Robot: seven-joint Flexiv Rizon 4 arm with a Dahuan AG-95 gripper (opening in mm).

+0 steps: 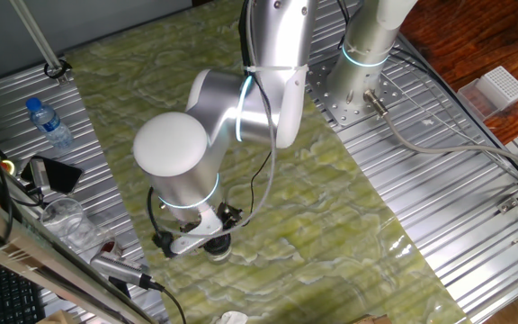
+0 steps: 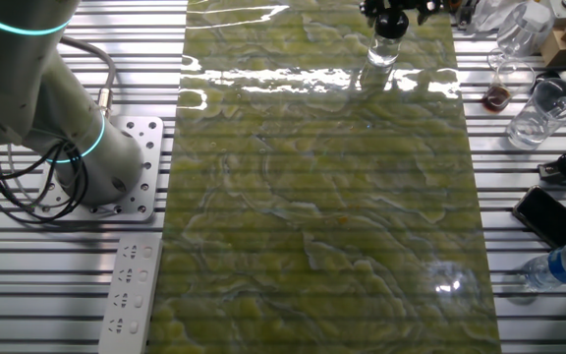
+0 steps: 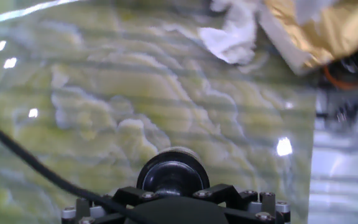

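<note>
A small clear glass vessel (image 2: 384, 51) with a round black top (image 2: 392, 23) stands upright at the far end of the green marbled mat, seen in exterior view 2. My gripper (image 2: 398, 12) is right at this top, pointing down over it. In the wrist view the black top (image 3: 173, 171) sits between the black fingers, which come close to its sides. Whether they press on it or leave a small gap cannot be told. Exterior view 1 has the gripper (image 1: 214, 241) low over the mat, mostly covered by the wrist and its bracket.
Glass beakers (image 2: 543, 113), a phone (image 2: 555, 218) and a water bottle (image 2: 558, 267) line the slatted side beyond the mat. White crumpled tissue (image 3: 232, 34) lies past the gripper. A power strip (image 2: 131, 295) is beside the robot base. Most of the mat (image 2: 312, 216) is bare.
</note>
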